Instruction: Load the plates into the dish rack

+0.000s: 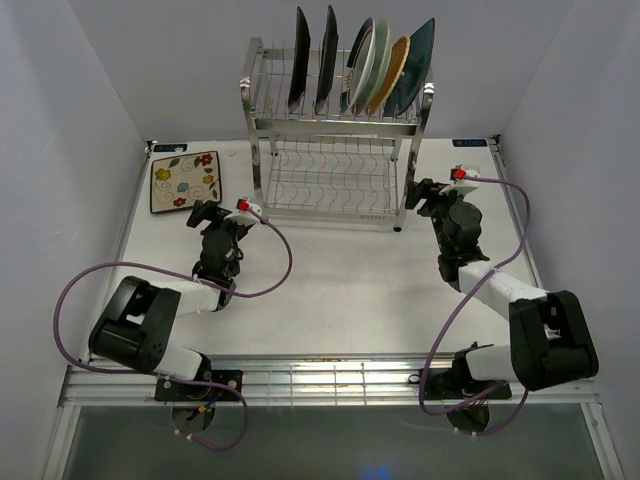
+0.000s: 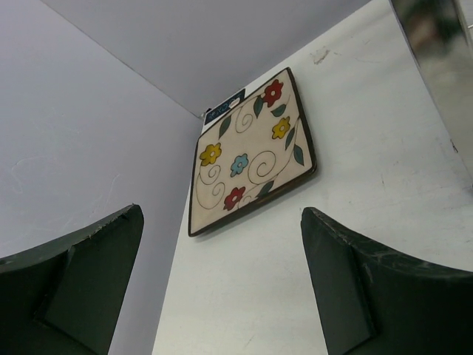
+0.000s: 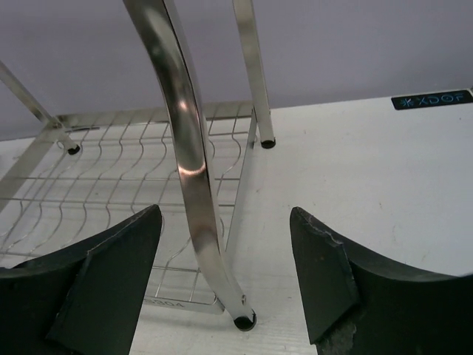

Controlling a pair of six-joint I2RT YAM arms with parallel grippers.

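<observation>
A two-tier steel dish rack stands at the back; several plates stand upright in its upper tier, the lower tier is empty. A square flowered plate or mat lies flat at the back left. My left gripper is open just in front and right of it, nothing between its fingers. My right gripper is open at the rack's right front leg, which shows beyond its fingers in the right wrist view.
The white table is bare in front of the rack and to its right. Walls bound both sides.
</observation>
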